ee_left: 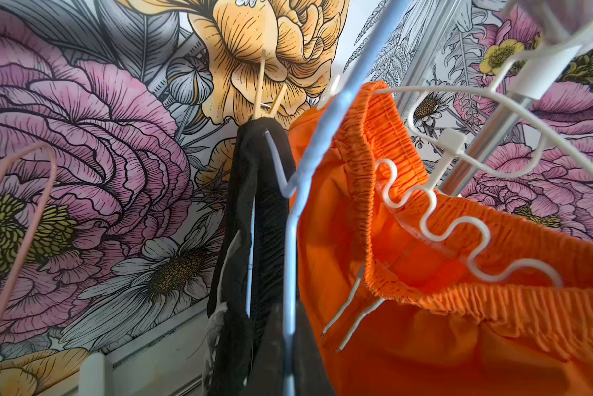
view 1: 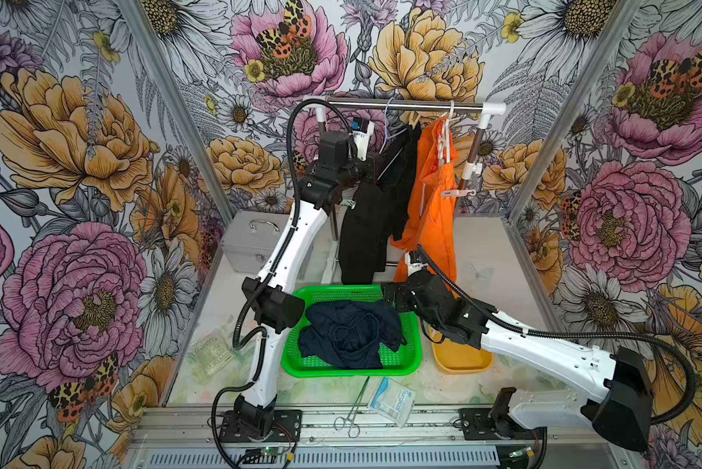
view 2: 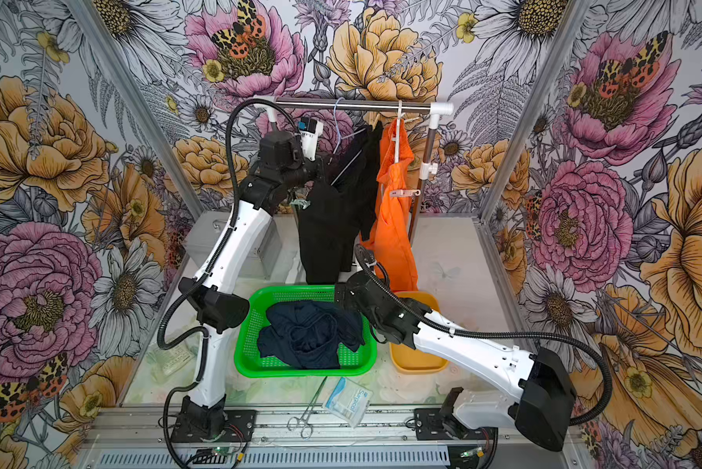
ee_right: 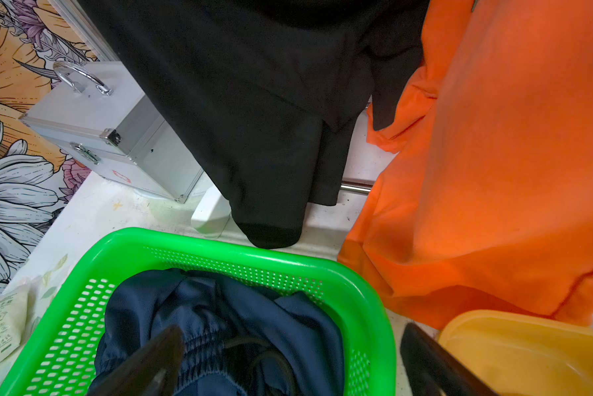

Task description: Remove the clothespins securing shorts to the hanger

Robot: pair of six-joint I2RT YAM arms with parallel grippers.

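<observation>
Black shorts point(view 1: 374, 219) and orange shorts point(view 1: 429, 203) hang from hangers on the rack. A blue hanger point(ee_left: 313, 158) crosses the left wrist view above the black pair, with wooden clothespin tips point(ee_left: 260, 85) behind it. My left gripper is shut at the blue hanger, whose wire runs over or between the fingers; I cannot tell whether it is gripped. A pale clip point(view 2: 404, 192) is at the orange pair. My right gripper stands open and empty, low in front of the shorts, over the green basket's right part.
The green basket point(ee_right: 124, 236) holds dark navy clothing point(view 1: 343, 336). A yellow tray point(view 1: 460, 363) is to its right. A silver case point(ee_right: 91, 112) stands back left. Scissors point(view 1: 355, 406) and a packet point(view 1: 391, 400) lie in front. The right back of the table is clear.
</observation>
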